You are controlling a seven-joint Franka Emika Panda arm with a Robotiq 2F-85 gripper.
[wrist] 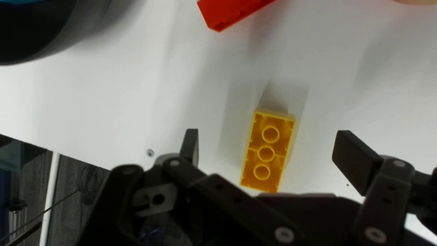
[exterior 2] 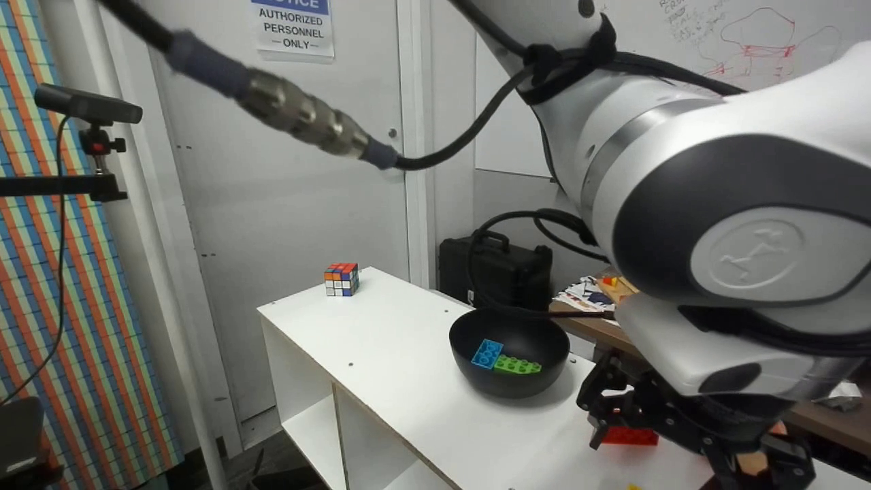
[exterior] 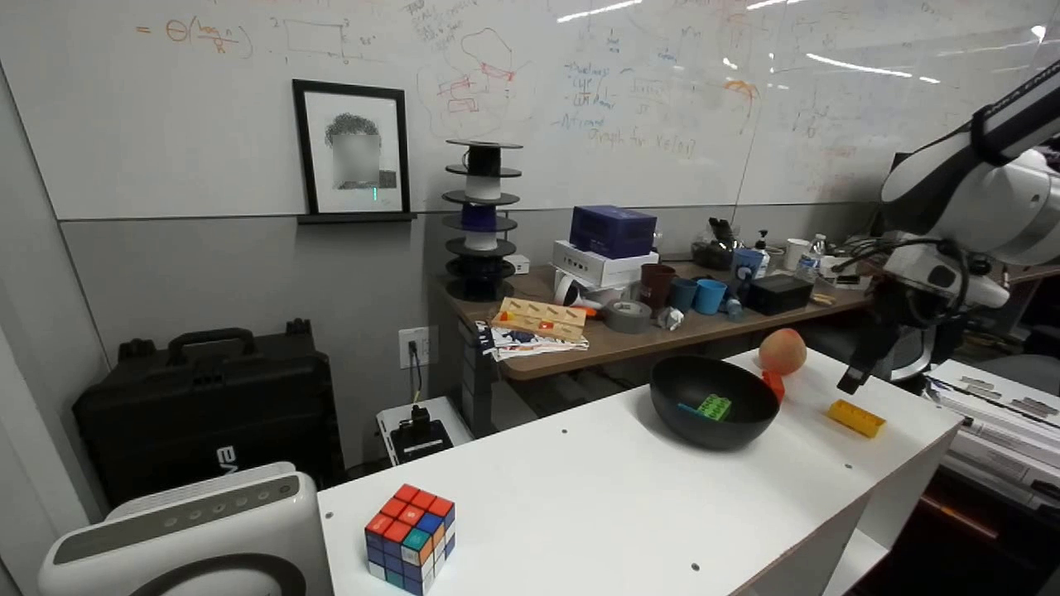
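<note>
On the white surface lies a yellow brick [wrist: 267,151], its hollow side with round tubes facing up. My gripper is open above it, one finger to either side and clear space between each finger and the brick. In exterior view 1 the yellow brick [exterior: 856,418] sits near the surface's right end, with a fingertip [exterior: 851,379] above it. A red brick [wrist: 233,11] lies farther up in the wrist view. The black bowl [exterior: 686,422] holds a green brick [exterior 2: 518,365] and a blue brick [exterior 2: 487,354].
A peach [exterior: 782,351] rests at the back edge behind the red brick. Far along the surface stands a puzzle cube [exterior: 409,536], with bare white surface [exterior: 556,507] between it and the bowl. The surface's front edge drops off.
</note>
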